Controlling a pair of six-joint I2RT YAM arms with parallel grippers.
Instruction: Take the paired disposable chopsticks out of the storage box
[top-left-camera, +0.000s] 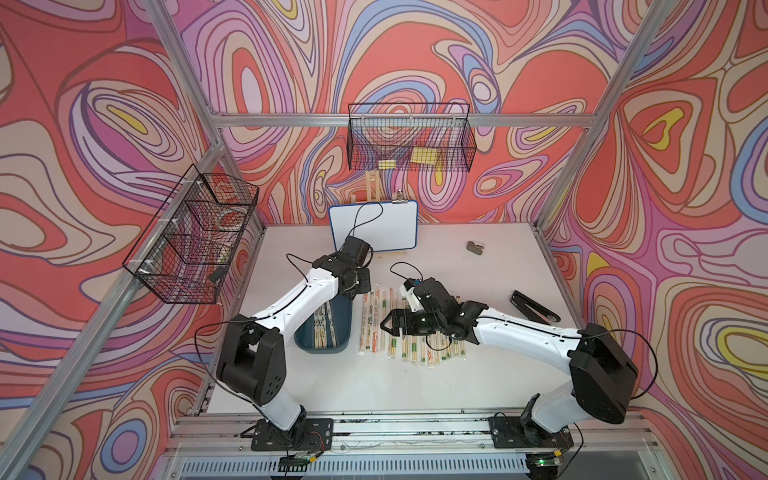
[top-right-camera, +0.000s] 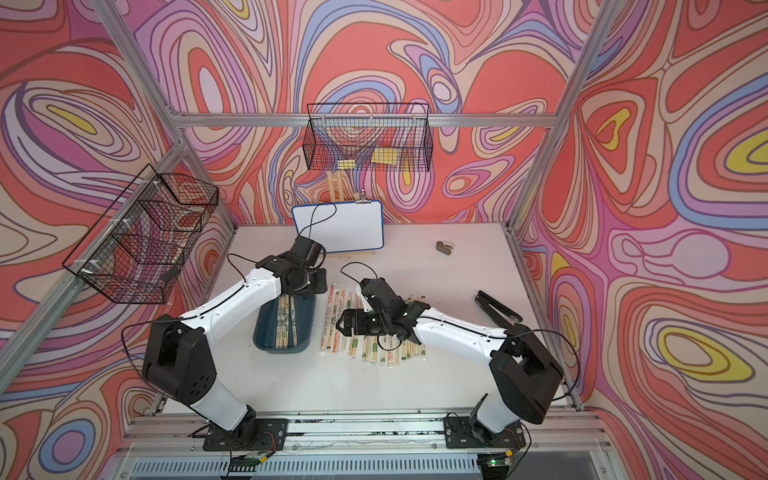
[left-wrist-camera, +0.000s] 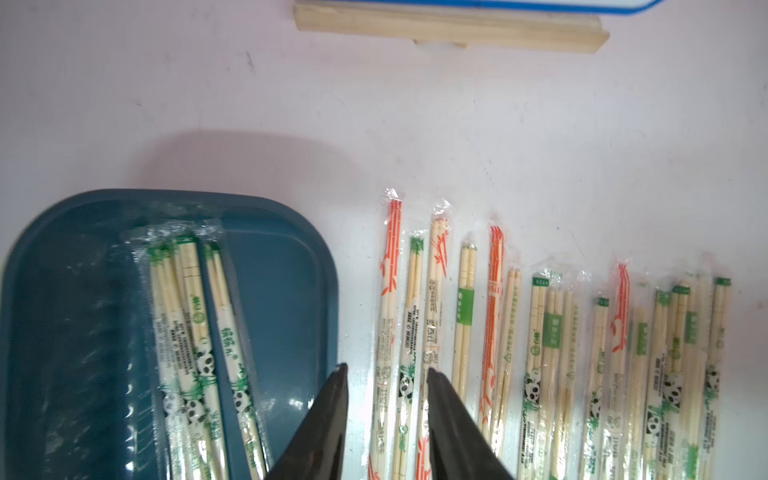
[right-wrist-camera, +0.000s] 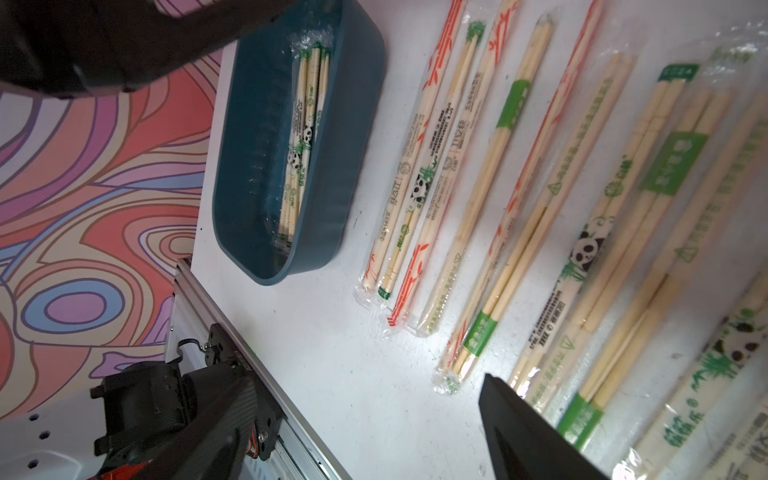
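Observation:
The dark teal storage box (left-wrist-camera: 280, 320) stands left on the table, with several wrapped chopstick pairs (left-wrist-camera: 200, 344) in it. Outside, to its right, several more wrapped pairs (right-wrist-camera: 500, 160) lie side by side in a row. My left gripper hangs open and empty above the box's right edge and the row's left end. My right gripper is open over the row's near part, nothing between its fingers.
A whiteboard (top-left-camera: 373, 224) stands at the back. A black object (top-left-camera: 534, 308) lies at the right, a small grey object (top-left-camera: 474, 248) at the back right. The front of the table (top-right-camera: 336, 384) is clear.

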